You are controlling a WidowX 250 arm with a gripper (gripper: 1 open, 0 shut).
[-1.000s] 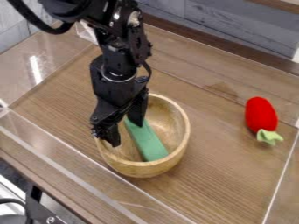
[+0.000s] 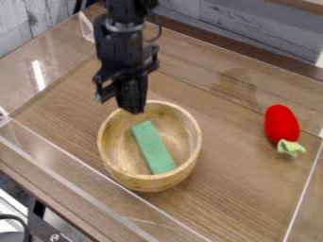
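Observation:
A wooden bowl (image 2: 119, 159) stands at the centre-left of the table, with a green block (image 2: 155, 147) lying inside it. My black gripper (image 2: 124, 93) hangs above and behind the bowl's back rim, blurred; nothing shows between its fingers, and how far apart they stand is hard to read.
A red object with a pale green tip (image 2: 281, 123) lies on the right of the table (image 2: 240, 180). The table's front left edge drops off at the lower left. The back and right of the table are mostly clear.
My gripper has risen out of the bowl and moved back from it. The green block lies in the bowl, slightly shifted.

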